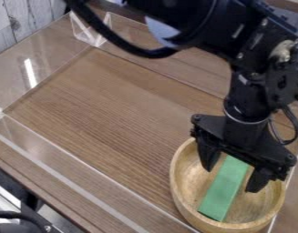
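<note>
A tan round bowl [188, 187] sits at the lower right of the camera view, holding a green rectangular object [218, 196]. My black gripper [232, 169] is lowered over the bowl, its two fingers apart on either side of the green object's upper end. Whether they touch it is unclear.
The wooden table [90, 109] is mostly bare to the left. A clear bracket [93, 27] stands at the back left. Cables run at the lower left corner.
</note>
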